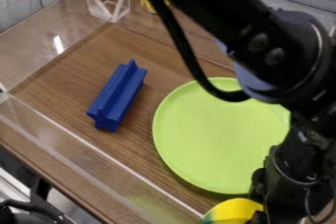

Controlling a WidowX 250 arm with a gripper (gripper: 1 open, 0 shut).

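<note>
My gripper (269,198) is low at the bottom right, partly cut off by the frame, shut on a yellow object (230,211) with a rounded body, only partly visible. A large green plate (210,140) lies on the wooden surface just above it. A blue ridged block (117,93) lies to the left of the plate. My black arm and its cable cover the upper right.
Clear plastic walls (39,46) border the wooden area on the left and along the front. A small yellow item stands at the top, partly behind the arm. Bare wood lies around the blue block.
</note>
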